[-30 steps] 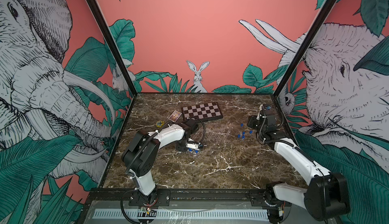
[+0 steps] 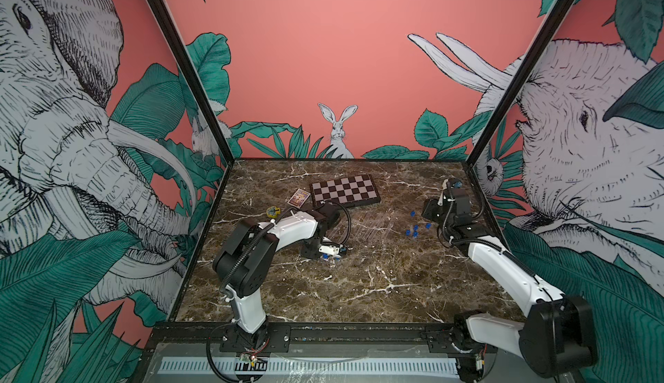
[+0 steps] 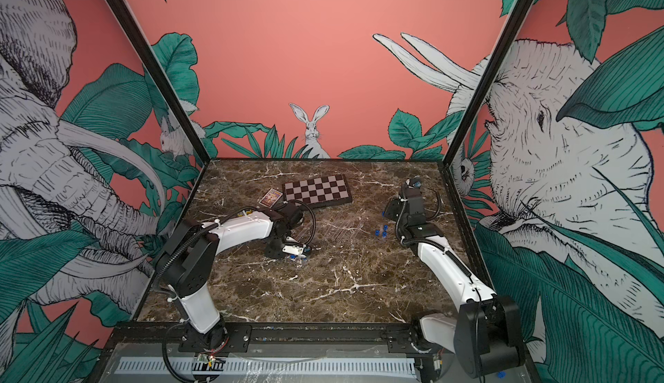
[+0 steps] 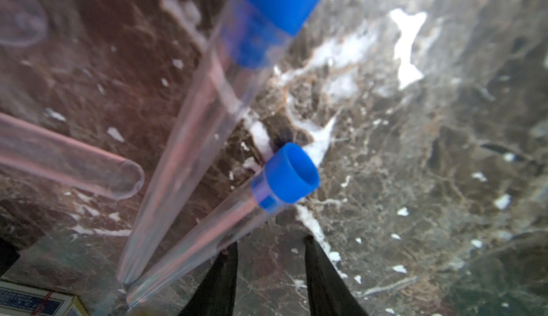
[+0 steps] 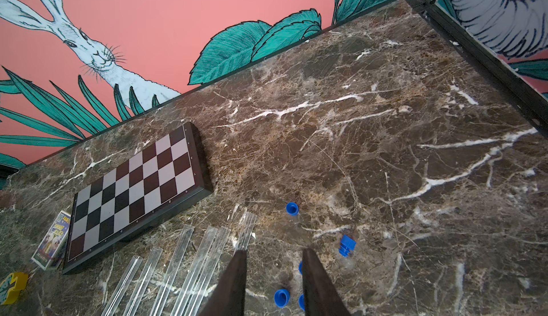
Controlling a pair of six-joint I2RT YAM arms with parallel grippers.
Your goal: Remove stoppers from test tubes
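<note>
Two clear tubes with blue stoppers, the larger-looking one and the other (image 4: pixel 288 173), lie on the marble in the left wrist view, beside bare clear tubes (image 4: pixel 68 150). My left gripper is open just beside them, nothing between its fingers. My right gripper hangs open at the right side, facing a row of empty tubes (image 5: pixel 199 264) and several loose blue stoppers (image 5: pixel 346 244).
A chessboard (image 5: pixel 131 196) lies at the back centre, with a card box (image 5: pixel 51 239) and a yellow object (image 5: pixel 11 287) at its left. The back right and front of the table (image 2: pixel 380 286) are clear.
My left arm has shifted slightly, its elbow moving a little to the right. My right arm looks unmoved.
</note>
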